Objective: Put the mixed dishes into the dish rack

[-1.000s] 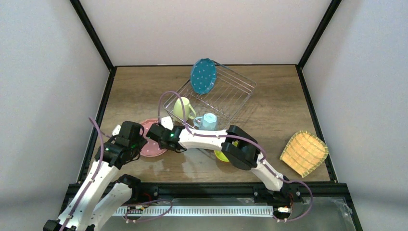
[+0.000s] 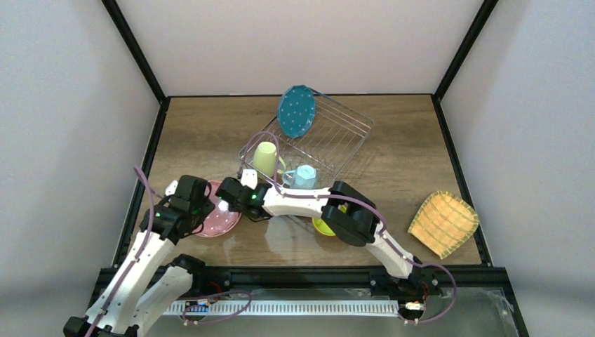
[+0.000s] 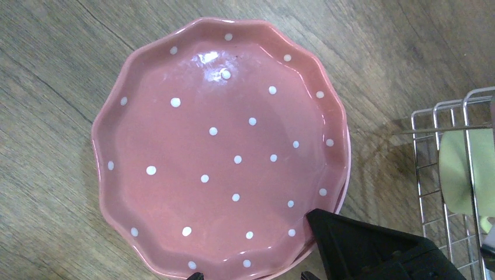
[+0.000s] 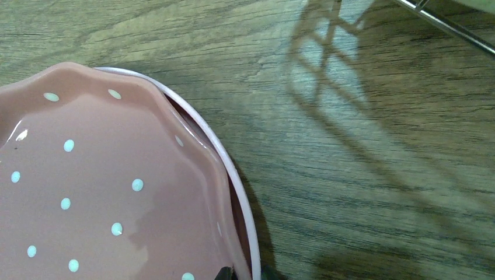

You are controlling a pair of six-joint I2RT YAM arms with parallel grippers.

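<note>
A pink scalloped plate with white dots (image 3: pixel 222 151) lies on the left part of the table. Under its right side shows the pale rim of a second plate (image 4: pixel 216 140). My right gripper is shut on the right-hand edge, with the pink rim and the pale rim together between its fingertips. At the bottom of its own wrist view, my left gripper stands open over the plate's near side, fingers apart. The dish rack (image 2: pixel 337 133) holds a blue dotted plate (image 2: pixel 296 111), a green mug (image 2: pixel 264 159) and a light blue mug (image 2: pixel 304 177).
Partly hidden under the right arm is a yellow dish (image 2: pixel 322 227). A yellow checked cloth (image 2: pixel 444 223) lies at the far right. Free tabletop shows between the rack and the cloth. Both arms are close together around the pink plate.
The pink plate has shifted slightly toward the front of the table. My right gripper has moved a little to the right, while the left arm has barely moved.
</note>
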